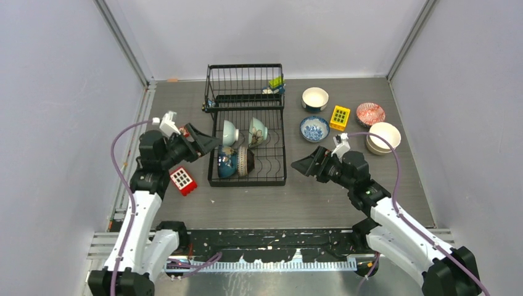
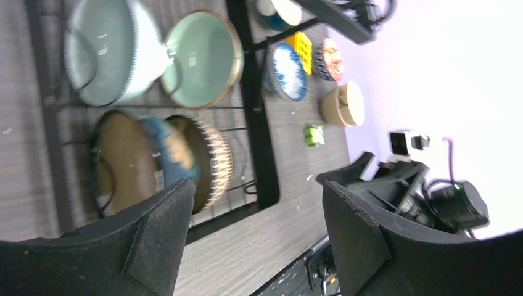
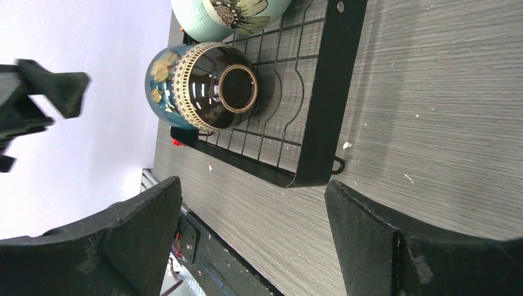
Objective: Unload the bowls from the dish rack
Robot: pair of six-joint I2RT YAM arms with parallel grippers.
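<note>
The black dish rack (image 1: 247,183) holds several bowls: a white one (image 1: 229,132), a pale green one (image 1: 258,131), a blue floral bowl (image 1: 226,163) and a dark bowl with a beaded band (image 3: 234,89), all on their sides. My left gripper (image 1: 210,140) hangs at the rack's left side above these bowls, open, with nothing between its fingers; its wrist view looks down on them. My right gripper (image 1: 298,165) stands open just right of the rack's lower corner, facing it, empty.
Loose bowls stand at the right: white (image 1: 314,97), blue patterned (image 1: 313,128), red (image 1: 370,113) and stacked cream (image 1: 385,134), around a yellow block (image 1: 340,117). A red block (image 1: 184,182) lies left of the rack. The front table strip is clear.
</note>
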